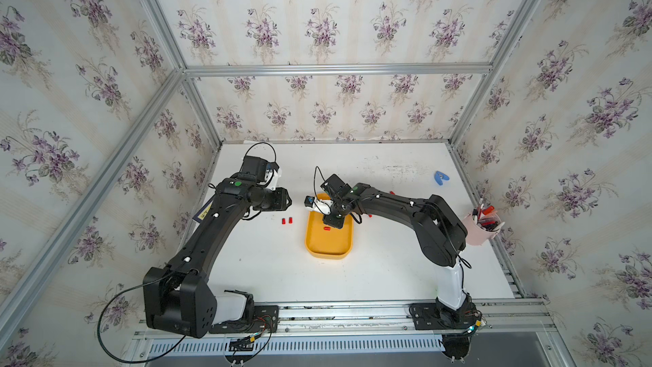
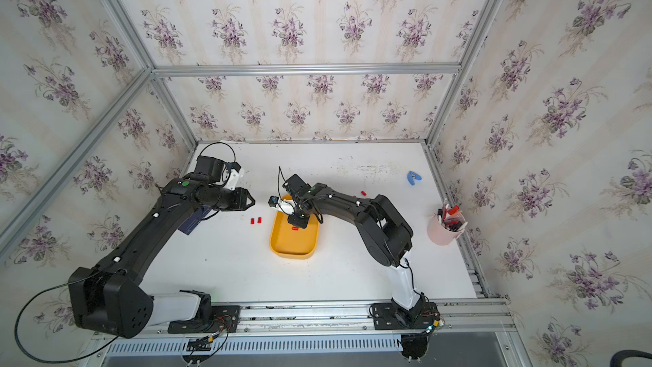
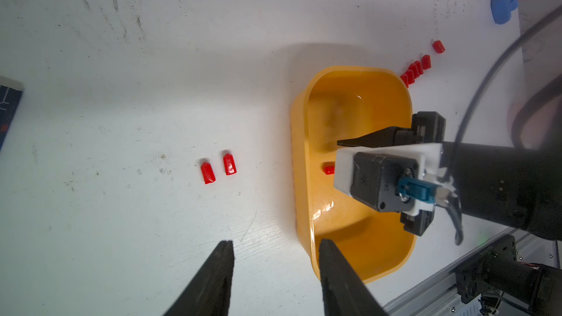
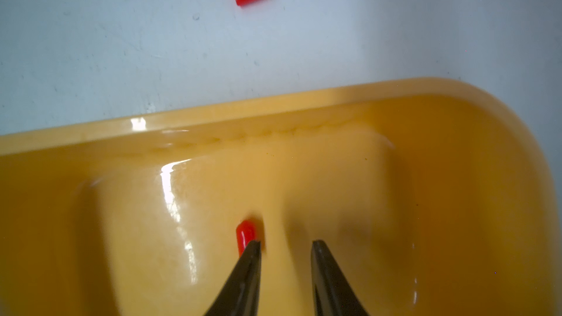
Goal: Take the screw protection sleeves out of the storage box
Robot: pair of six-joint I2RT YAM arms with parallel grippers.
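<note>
The yellow storage box [image 1: 329,251] sits mid-table, with a red sleeve [image 4: 246,235] on its floor. My right gripper hangs over the box, part open, nothing between its fingertips; that sleeve is beside its left finger in the right wrist view. Two red sleeves, lie on the table left of the box, and several more [image 3: 426,62] lie beyond its other side. My left gripper is open and empty over the table, left of the box.
A blue object [image 1: 441,177] lies at the back right, a pink cup of pens [image 1: 478,229] at the right edge, a dark flat item [image 2: 195,221] at the left. The back and front middle of the table are mostly clear.
</note>
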